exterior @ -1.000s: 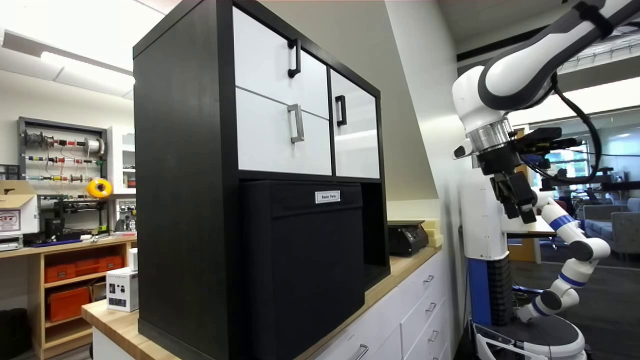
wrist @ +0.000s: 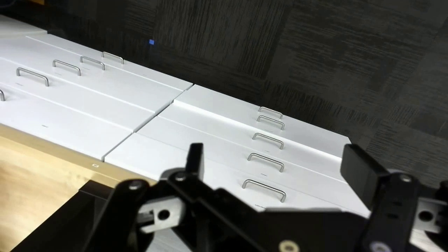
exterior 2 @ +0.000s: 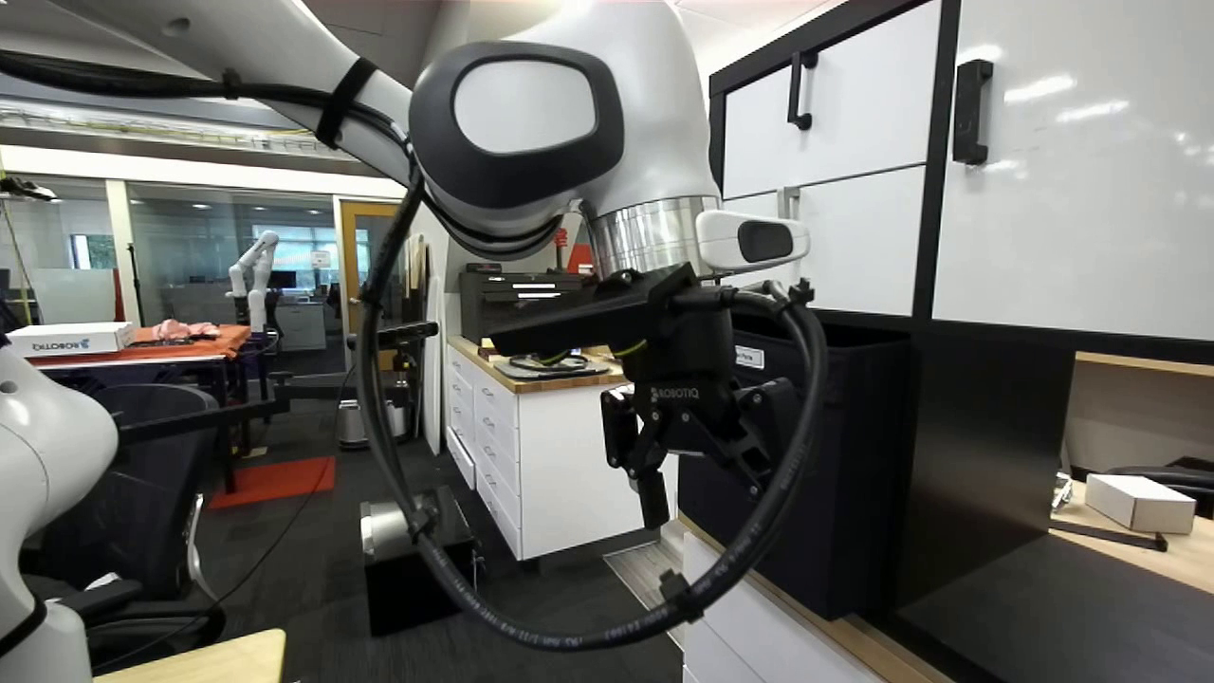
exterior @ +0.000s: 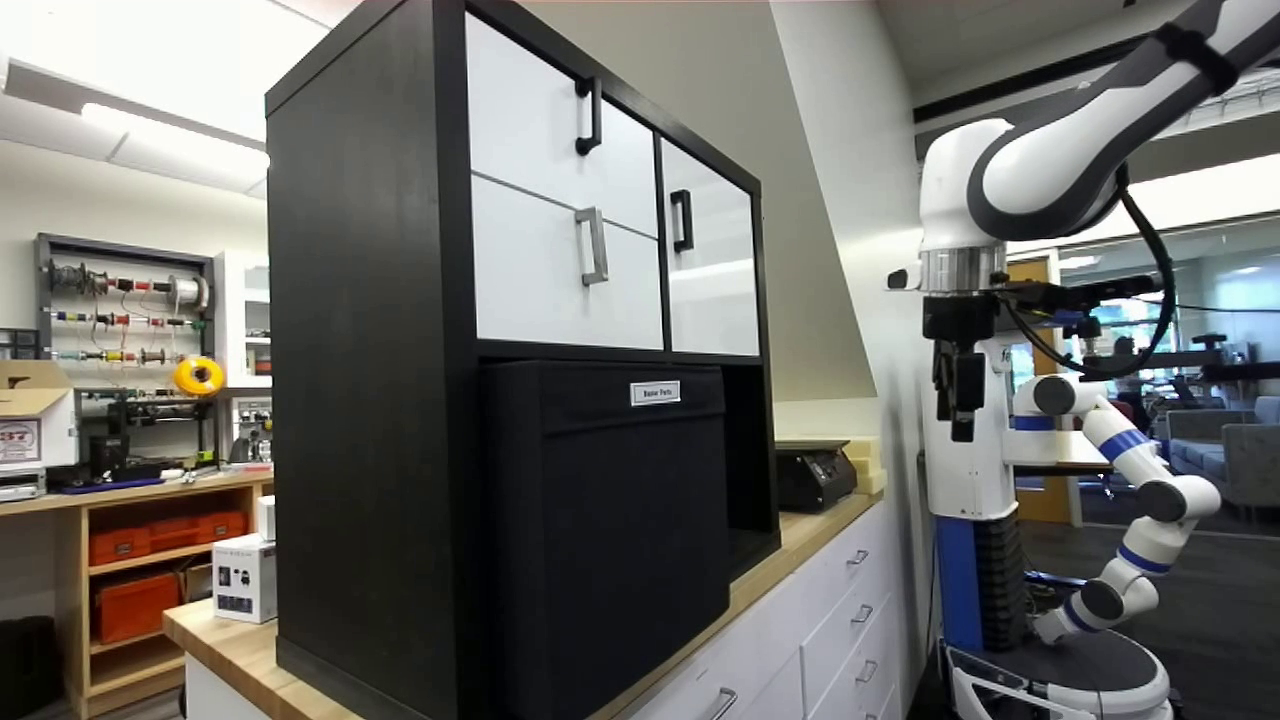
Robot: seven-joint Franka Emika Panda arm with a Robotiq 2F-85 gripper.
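Note:
My gripper hangs pointing down in front of the cabinet, its two fingers spread wide. In the wrist view the left finger and the right finger are far apart, with nothing held between them. Below and beyond them show white drawer fronts with metal handles. The black cabinet has white fronts above, with black handles and one grey handle; these fronts look closed. A black fabric bin with a label fills the lower left bay.
The cabinet stands on a wooden counter. A black device sits on the counter past the cabinet. A cable loops below my wrist. Dark carpet lies clear beyond the drawers. Another robot stands behind my arm.
My gripper has swung from a slant toward the right to nearly straight down in exterior view 1, its tips shifting left. The cabinet and its fronts look the same.

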